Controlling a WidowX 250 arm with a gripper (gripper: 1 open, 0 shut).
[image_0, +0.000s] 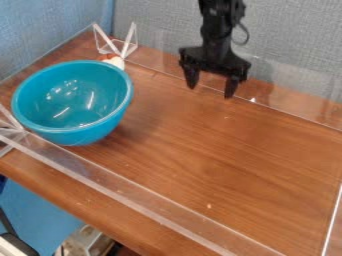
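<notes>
My black gripper hangs at the back centre of the camera view, over the wooden table near its clear back rail, its fingers spread open with nothing visible between them. A turquoise bowl sits upright at the left of the table, apart from the gripper. Just behind the bowl is a small white and orange object, partly hidden and too small to identify.
The wooden table is bare across the middle and right. Clear rails run along its edges, with white brackets at the left. A grey padded wall stands behind.
</notes>
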